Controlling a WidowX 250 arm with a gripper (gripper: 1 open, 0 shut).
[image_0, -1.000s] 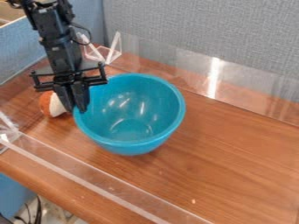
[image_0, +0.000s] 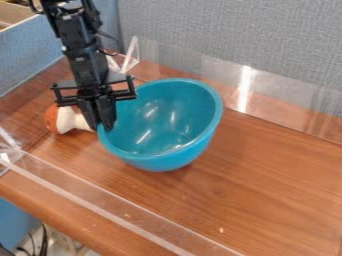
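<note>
A teal plastic bowl (image_0: 167, 125) sits tilted on the wooden table, its right side raised. My black gripper (image_0: 104, 118) is over the bowl's left rim, its fingers pointing down; whether they are shut on the rim is hard to tell. A white and orange object (image_0: 60, 119) lies left of the bowl, partly hidden behind the gripper.
The wooden table (image_0: 265, 190) is clear to the right and front. A grey wall (image_0: 241, 40) runs along the back, behind clear plastic edging. A light blue side panel (image_0: 27, 80) stands at the left, with cables at the lower left.
The gripper has moved a little to the right, and the bowl has shifted slightly right with it.
</note>
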